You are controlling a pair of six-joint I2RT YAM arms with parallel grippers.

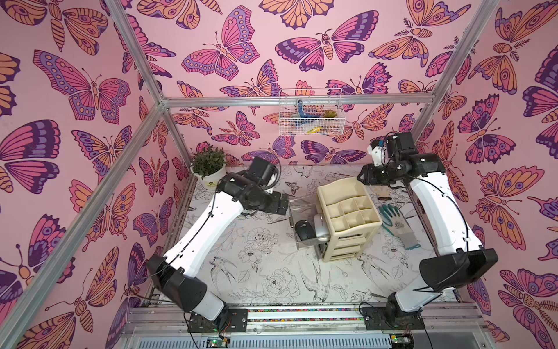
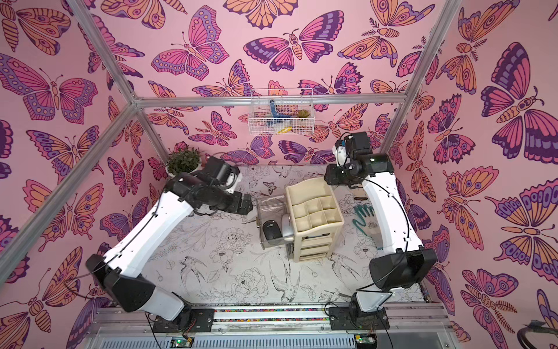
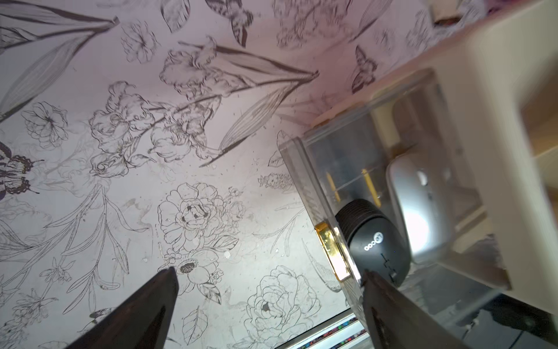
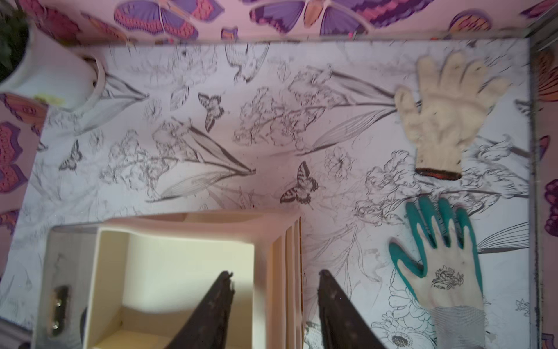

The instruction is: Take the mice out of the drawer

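The clear drawer [image 1: 308,244] is pulled out on the left of the cream organizer [image 1: 351,244]. In it a black mouse [image 3: 377,250] and a silver mouse [image 3: 419,209] lie side by side, best seen in the left wrist view. My left gripper hangs open with nothing between its fingers, left of the drawer and over its front edge. My right gripper is above the organizer's back right corner, its fingers apart and empty.
A potted plant [image 1: 206,165] stands at the back left. Two gloves [image 4: 441,273] lie right of the organizer. A wire basket [image 1: 311,125] hangs on the back wall. The left and front table are clear.
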